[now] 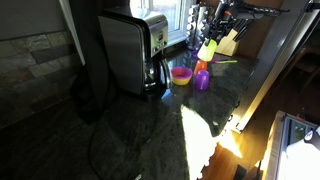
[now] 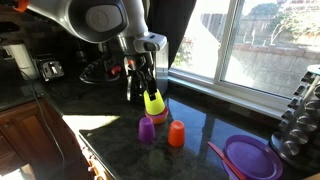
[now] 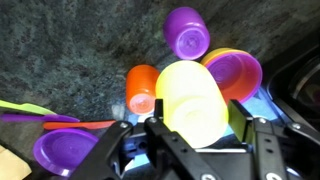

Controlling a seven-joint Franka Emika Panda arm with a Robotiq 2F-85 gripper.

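Observation:
A yellow-green cup (image 3: pixel 192 105) is between the fingers of my gripper, which is shut on it. In exterior view 1 the cup (image 1: pixel 207 50) hangs tilted above the counter, with the gripper (image 1: pixel 217 36) over it. An orange cup (image 3: pixel 142 88) and a purple cup (image 3: pixel 186 33) stand upside down on the counter beside it. Stacked bowls, pink inside (image 3: pixel 234 74), sit to the other side. In exterior view 2 the yellow cup (image 2: pixel 153 104) covers part of those bowls.
A purple plate (image 2: pixel 252 157) with a red utensil (image 2: pixel 228 160) lies near the window. Purple and green utensils (image 3: pixel 27 107) lie beside a purple bowl (image 3: pixel 66 150). The coffee maker (image 1: pixel 138 50) stands near the bowls. Open counter (image 1: pixel 150 135) spreads in front of it.

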